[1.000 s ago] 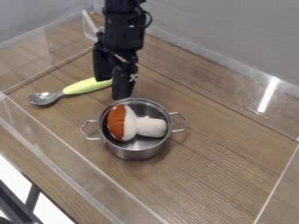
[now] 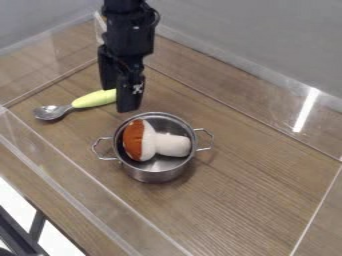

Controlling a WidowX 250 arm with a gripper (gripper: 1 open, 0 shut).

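Note:
My black gripper point(image 2: 124, 92) hangs open over the table, behind and a little left of a steel pot point(image 2: 160, 168) with two side handles. In the pot lies a plush mushroom with an orange-and-white cap point(image 2: 138, 141) and a white stem point(image 2: 171, 144). Left of the gripper lies a spoon point(image 2: 52, 112) with a metal bowl and a yellow-green handle point(image 2: 90, 99), partly behind the gripper. The gap between the fingers is hard to make out.
The wooden table point(image 2: 254, 190) is bare to the right of the pot and in front of it. Pale walls point(image 2: 254, 45) bound it at the back and left.
The gripper has shifted left and slightly up, toward the spoon's side. The pot, its contents and the spoon look unmoved.

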